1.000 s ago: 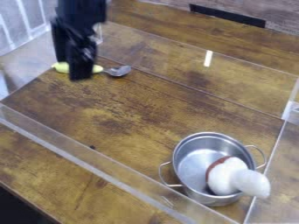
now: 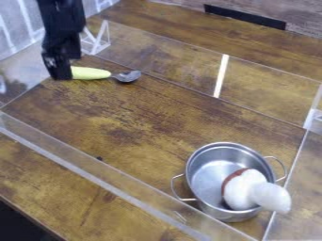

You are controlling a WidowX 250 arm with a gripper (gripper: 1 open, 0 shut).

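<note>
The black gripper (image 2: 56, 62) is at the upper left, its open fingers over the left end of a spoon's yellow handle. A metal spoon (image 2: 124, 77) lies with its bowl just right of its yellow handle. A steel pot (image 2: 206, 169) with two handles stands at the lower right, holding a white and reddish object (image 2: 242, 190) that leans over its rim; what that object is, I cannot tell.
Clear walls (image 2: 223, 77) edge the wooden work area. The middle of the wooden surface (image 2: 151, 122) is bare. A dark slot shows at the back edge on the upper right.
The gripper has moved a little leftward over the last second; earlier it was a large blur over the upper left.
</note>
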